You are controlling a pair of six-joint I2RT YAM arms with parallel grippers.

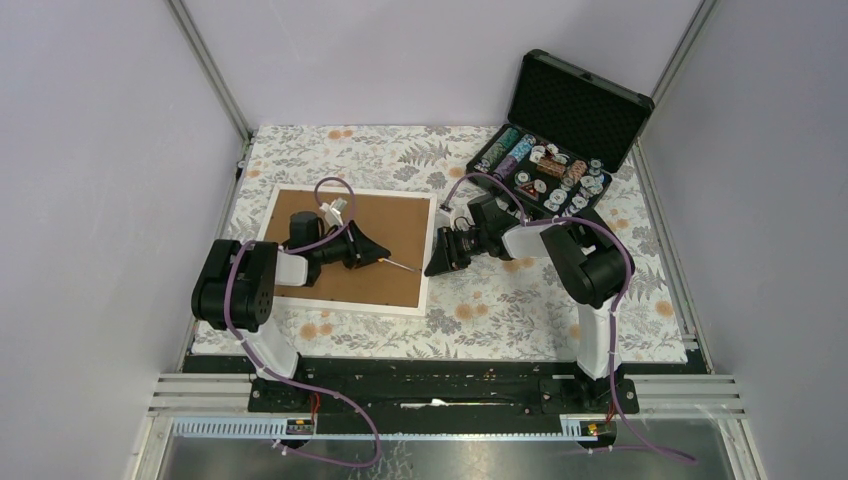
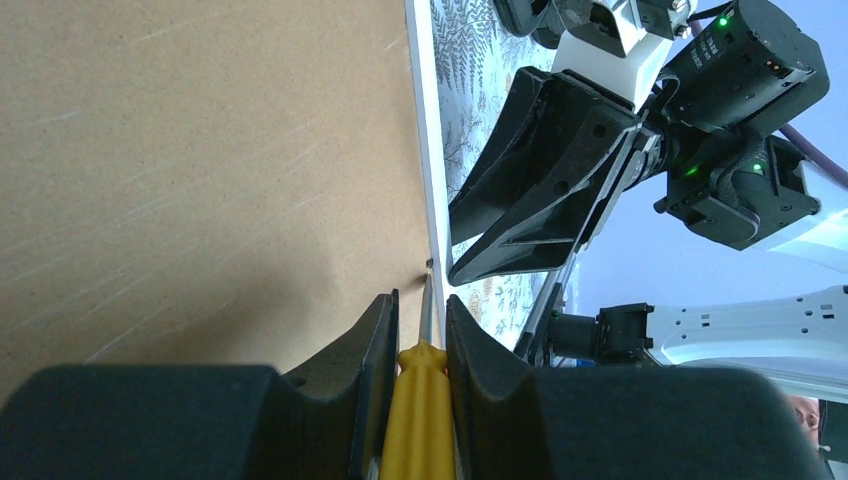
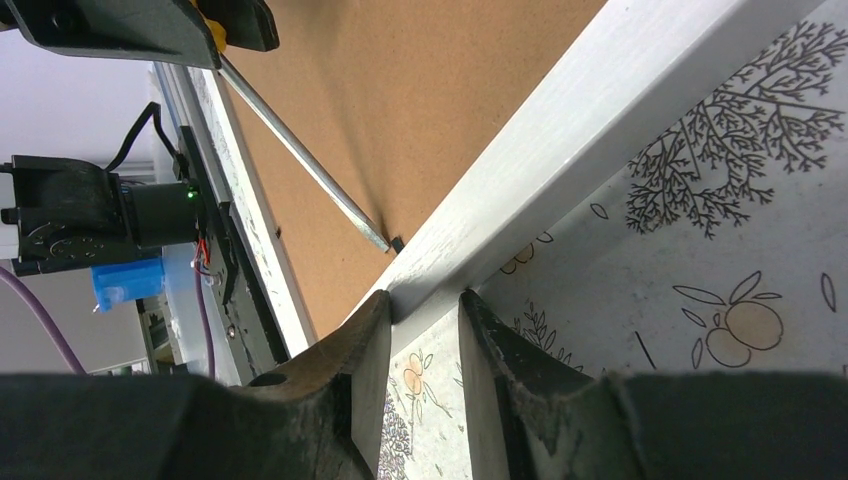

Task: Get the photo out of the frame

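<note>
The picture frame lies back side up, its brown backboard (image 1: 385,215) facing me inside a white border (image 1: 350,306). Shut on the yellow handle of a screwdriver (image 2: 419,420), my left gripper hovers above the board. The metal shaft (image 3: 305,160) slants down to the right, its tip beside a small dark tab (image 3: 397,244) at the border's inner edge. Outside that border, my right gripper stands partly open, one finger (image 3: 372,335) overlapping the white edge in the right wrist view. Whether it touches is unclear. The photo is hidden beneath the backboard.
An open black case (image 1: 545,170) of poker chips sits at the back right of the floral-covered table (image 1: 500,325). Another dark tab (image 3: 278,233) shows along the frame's near side. The tabletop right of the frame's near corner is free.
</note>
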